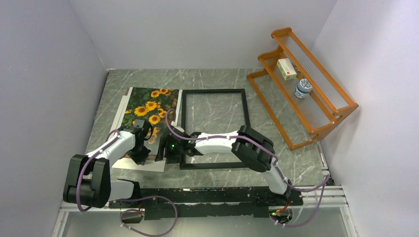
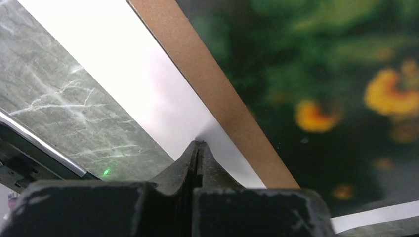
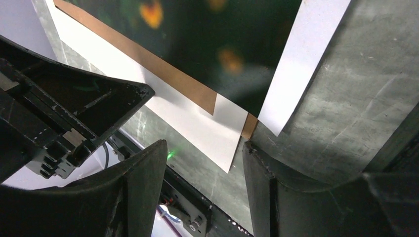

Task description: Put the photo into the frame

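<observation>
The sunflower photo (image 1: 148,106) lies flat on the left of the table, over a brown board (image 2: 212,79) and a white sheet (image 2: 123,74) that show along its edges. To its right is the empty black frame (image 1: 212,91). My left gripper is shut, its tips at the white sheet beside the brown strip; nothing clearly shows between them. My right gripper is open at the photo's near right corner. The white sheet's corner (image 3: 225,160) appears between its fingers in the right wrist view; whether they touch it cannot be told.
A wooden shelf (image 1: 316,133) with a small box (image 1: 286,69) and a jar (image 1: 303,88) stands at the right. My right forearm crosses over the frame. Some bare table lies behind the frame.
</observation>
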